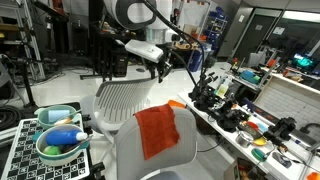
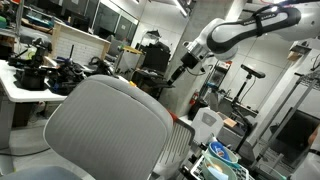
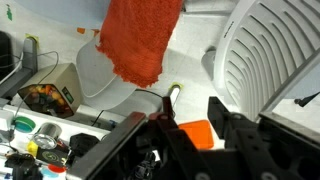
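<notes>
My gripper stands open, and nothing shows between its fingers. In the first exterior view the gripper (image 1: 159,74) hangs in the air over the chairs, above and apart from a red-orange cloth (image 1: 157,130). That cloth is draped over the back of a grey chair (image 1: 183,150). From the wrist, the cloth (image 3: 143,38) appears at the top, beyond the fingertips, with the white slatted chair back (image 3: 262,50) to its right. In the second exterior view the gripper (image 2: 176,73) is high behind the grey chair back (image 2: 105,125), which largely hides the cloth.
Tubs with coloured items (image 1: 62,137) rest at the left on a checkered board. A long white table (image 1: 215,125) crowded with tools and dark devices runs along the right. An orange object (image 3: 197,133) lies below the gripper in the wrist view.
</notes>
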